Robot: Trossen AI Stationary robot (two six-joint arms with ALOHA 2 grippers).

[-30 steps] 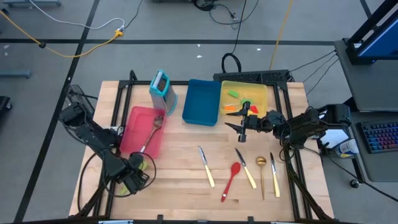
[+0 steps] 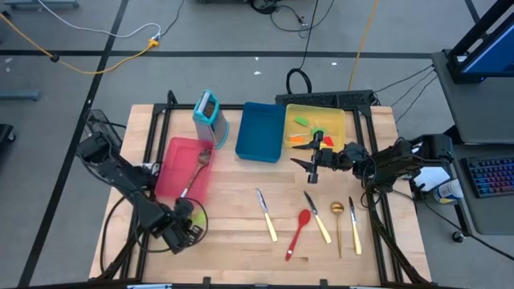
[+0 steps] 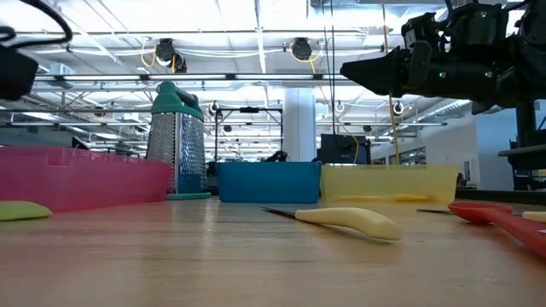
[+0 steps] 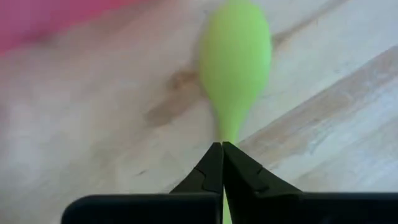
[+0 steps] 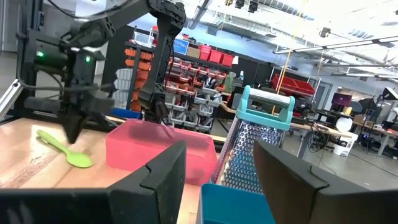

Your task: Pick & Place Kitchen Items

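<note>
A green spoon [image 4: 236, 59] lies on the wooden table beside the pink bin [image 2: 183, 164]. Over its handle my left gripper is shut, its tips meeting with nothing between them. From the right wrist view, the green spoon [image 5: 78, 159] rests flat on the table, the left gripper above it and apart from it. Inside the pink bin is a brownish spoon [image 2: 203, 158]. My right gripper [image 2: 302, 156] stands open and empty near the yellow bin [image 2: 345, 132].
A grater [image 2: 210, 120] and a blue bin [image 2: 255, 132] stand along the back. Across the front lie a red spoon [image 2: 298, 233], a gold-coloured spoon [image 2: 338, 229] and several knives, one being a cream-handled knife [image 2: 268, 217]. Bare table separates them from the bins.
The left gripper has gone from open around the spoon's handle to shut and risen off the table, moving slightly to the right. The spoon stayed down. The right arm has not moved.
</note>
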